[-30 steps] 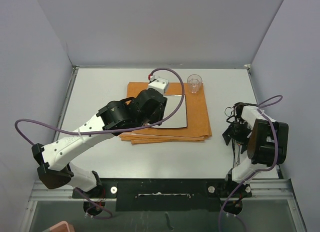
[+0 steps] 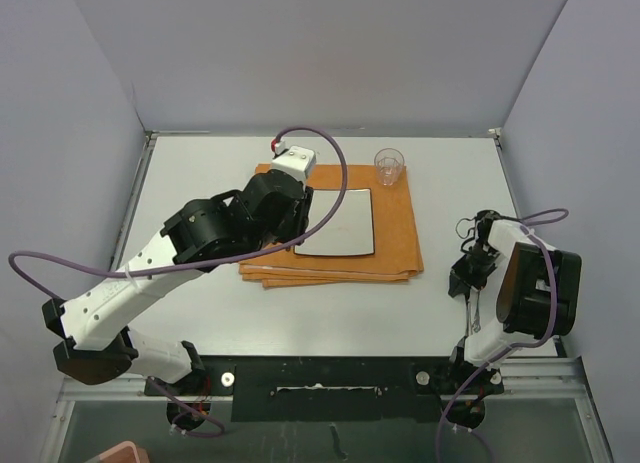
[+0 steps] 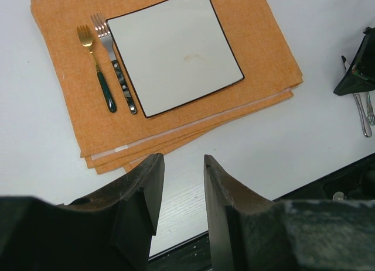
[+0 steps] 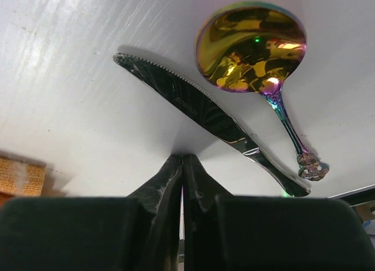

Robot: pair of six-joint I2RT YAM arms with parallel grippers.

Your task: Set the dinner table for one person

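Note:
A white square plate (image 3: 176, 57) sits on orange placemats (image 3: 263, 48), with a gold-and-green fork (image 3: 102, 83) and a silver fork (image 3: 120, 78) on its left. My left gripper hangs above the near edge of the mats, part open and empty. At the table's right, my right gripper is shut at the tabletop with nothing visible between its fingers, just beside a serrated knife (image 4: 211, 116). A rainbow spoon (image 4: 252, 45) lies beyond the knife.
An empty glass (image 2: 389, 168) stands at the top right of the mats. The white table (image 2: 175, 313) is bare in front of the mats and at the back. Walls enclose the back and sides.
My left arm has drawn back toward the left. My right gripper has shifted slightly toward the left and front at the table's right side. Its fingers closed but missed the serrated knife, which is still lying on the table.

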